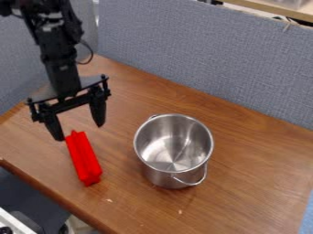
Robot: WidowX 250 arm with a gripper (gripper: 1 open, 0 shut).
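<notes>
My black gripper (77, 122) hangs at the left, fingers pointing down and apart with nothing between them, just above and behind the far end of a red elongated block (83, 160) lying on the wooden table. A steel pot (173, 154) with wire handles stands at the centre right of the red block, and it looks empty.
The wooden table (251, 187) is clear to the right of the pot and behind it. Grey padded panels (202, 64) border the back and left. The table's front left edge runs close by the red block.
</notes>
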